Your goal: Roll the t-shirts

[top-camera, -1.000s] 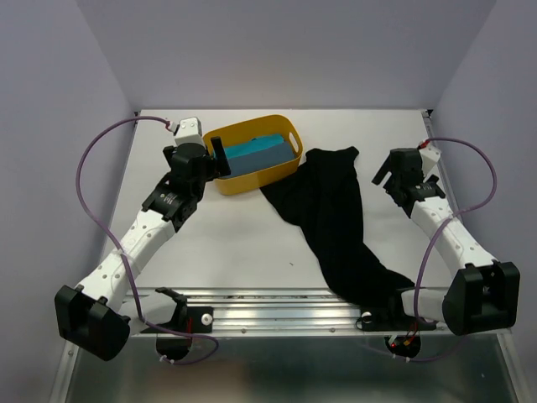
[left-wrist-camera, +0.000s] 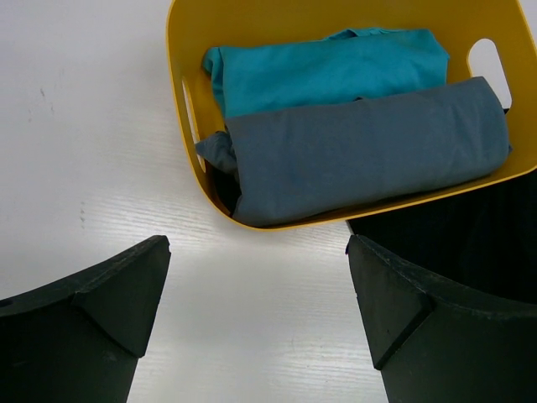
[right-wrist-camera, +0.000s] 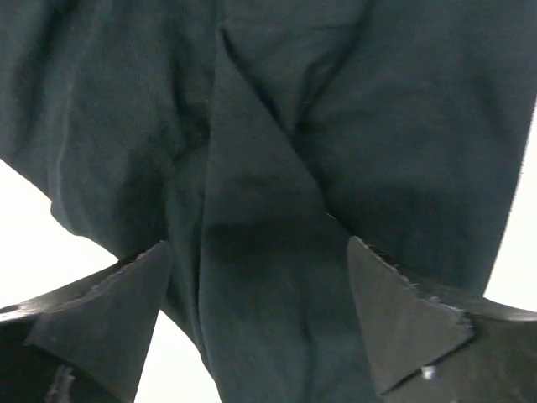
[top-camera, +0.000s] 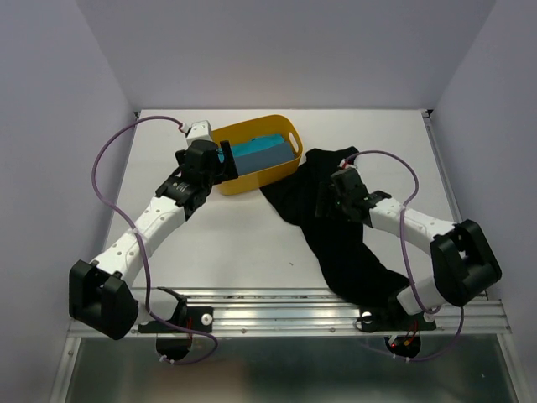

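A black t-shirt (top-camera: 315,218) lies loose and creased on the white table, running from beside the basket to the front edge. Above its upper part hovers my right gripper (top-camera: 323,201), open. In the right wrist view the dark cloth (right-wrist-camera: 260,193) fills the space beyond the spread fingers, with folds along its middle. My left gripper is also open, nothing between its fingers, in front of the yellow basket (left-wrist-camera: 186,126). Inside that basket a grey-blue rolled shirt (left-wrist-camera: 361,155) lies beside a teal one (left-wrist-camera: 327,71).
The yellow basket (top-camera: 231,186) stands at the back centre, touching or nearly touching the black cloth. Bare white table (top-camera: 239,243) shows at the left and front centre. A metal rail (top-camera: 260,311) runs along the front edge.
My right gripper has swung left from the bare table at the right to over the black shirt. The left gripper shifted slightly right. The shirt looks unmoved.
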